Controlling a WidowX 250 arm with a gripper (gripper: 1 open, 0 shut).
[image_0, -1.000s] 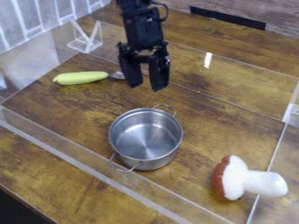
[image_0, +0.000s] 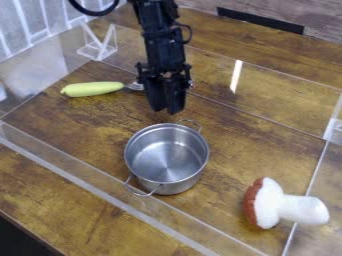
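My black gripper (image_0: 164, 100) hangs low over the wooden table, just behind the steel pot (image_0: 166, 158), its fingers pointing down; whether anything is between them is hard to tell. A pale yellow corn-like object (image_0: 94, 88) lies to the left of it, beside what looks like a small metal utensil, partly hidden by the gripper.
A white and red-brown mushroom-like object (image_0: 283, 206) lies at the front right. The wooden table (image_0: 261, 100) is otherwise clear at the right and back. Transparent panels or edges run along the left and right sides.
My gripper has moved slightly lower toward the pot, and its fingers look closer together than before. The pot and other objects are unmoved.
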